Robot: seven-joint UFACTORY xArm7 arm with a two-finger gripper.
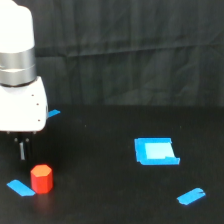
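Note:
On the black table at the lower left sits a red block (42,179), its outline roughly hexagonal. My gripper (22,150) hangs above and a little to the left of that block in the picture, under the white hand (22,105). Its fingers are small and dark against the black background, so how far apart they stand does not show clearly. A gap is visible between them and the block, and I see nothing held.
Blue tape frames a white square (158,151) right of centre. Blue tape strips lie at the lower left (20,188) and lower right (191,196). The table between is bare; a dark curtain (140,50) hangs behind.

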